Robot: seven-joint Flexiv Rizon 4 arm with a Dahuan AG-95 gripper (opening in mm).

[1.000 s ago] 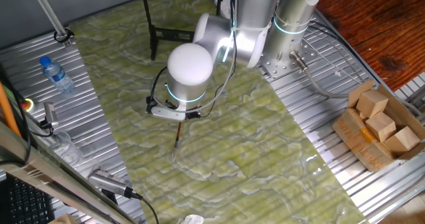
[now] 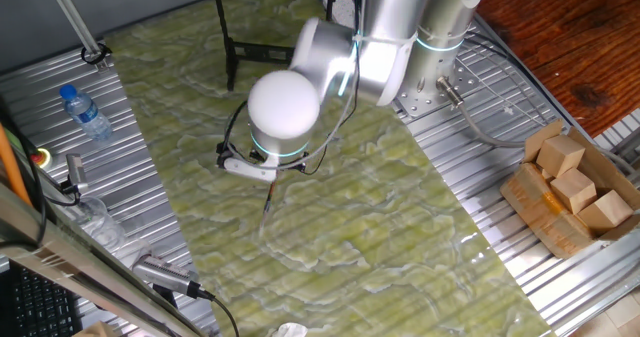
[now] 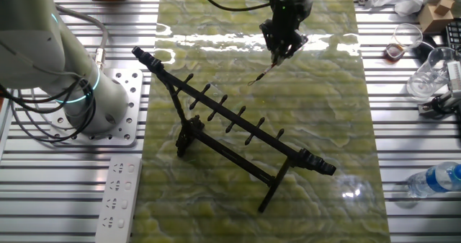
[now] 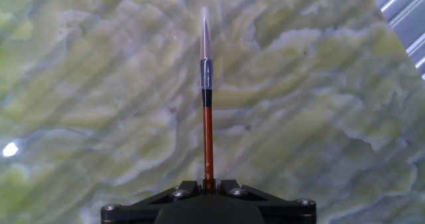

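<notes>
A brush with a red-brown handle, a dark band and a pale pointed tip under a clear sleeve extends straight out from my gripper. The fingers are shut on its handle in the wrist view. Exterior view 2 shows the brush slanting down from the dark gripper, over the green marbled mat. From exterior view 1 the brush appears below the white wrist, while the fingers are largely hidden. A black rack with a row of short pegs stands on the mat, its pegs empty.
The green mat is mostly clear. Along one side are a water bottle, clear cups and a metal camera-like device. A cardboard box of wooden blocks and a power strip lie outside the mat.
In exterior view 1 the wrist and brush are about where they were a second ago. The brush stays in my gripper throughout.
</notes>
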